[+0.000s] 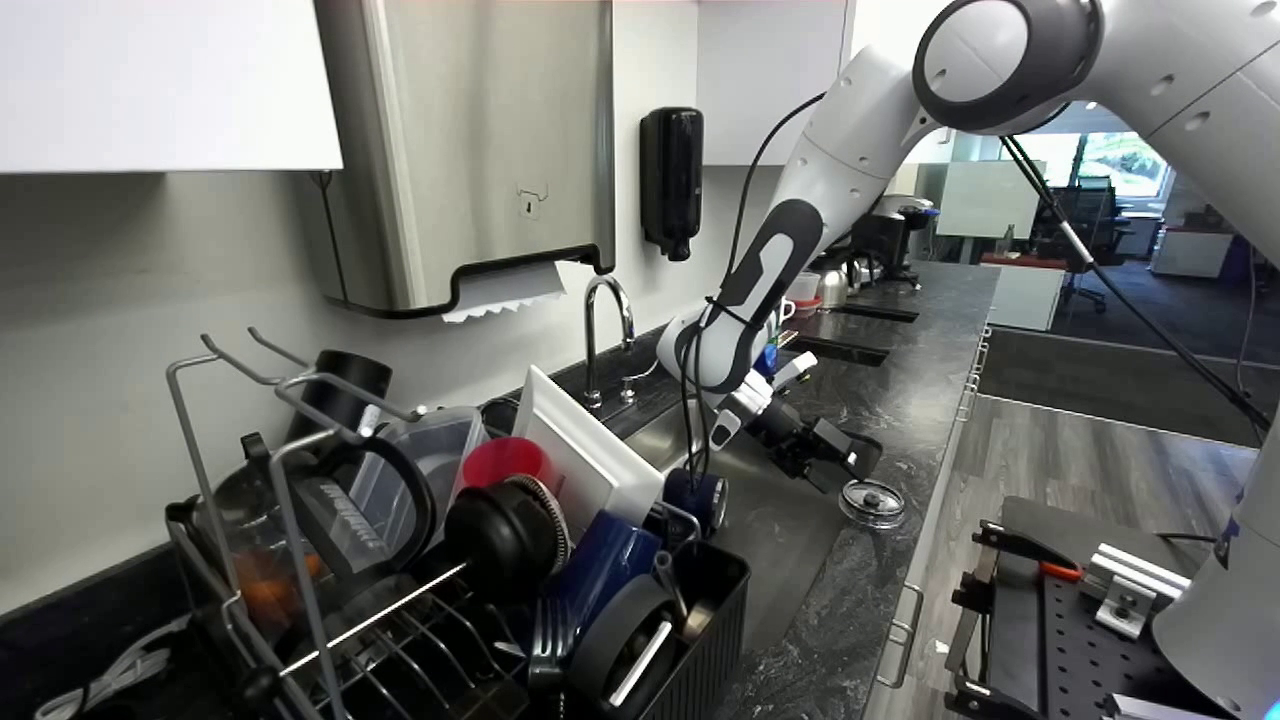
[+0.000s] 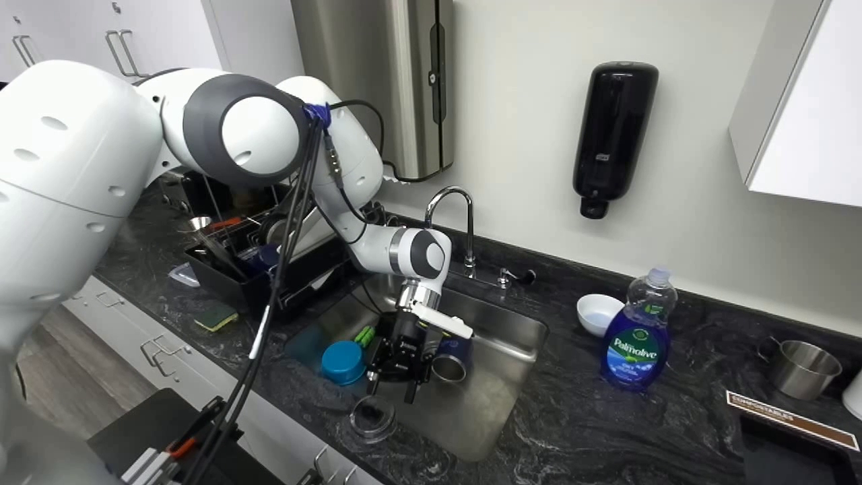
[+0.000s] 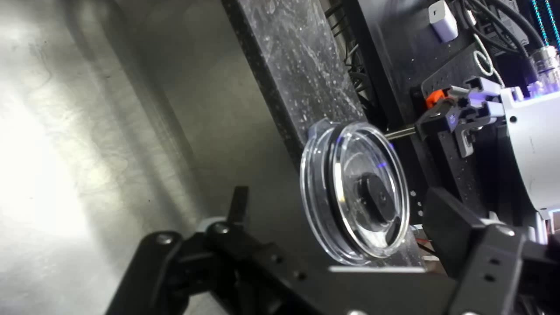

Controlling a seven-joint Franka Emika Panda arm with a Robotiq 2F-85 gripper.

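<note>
A round clear lid with a dark seal and a black knob lies on the narrow dark counter strip at the sink's front edge. It also shows as a clear disc in exterior view 1 and as a ring in exterior view 2. My gripper stands open; in the wrist view the lid appears between its two fingers, apart from both. From outside, the gripper hangs over the sink, close to the lid on its sink side. Nothing is held.
Inside the sink are a blue bowl and a dark blue cup. A crowded dish rack stands beside it. Soap bottle and white bowl sit on the other side. The faucet rises behind.
</note>
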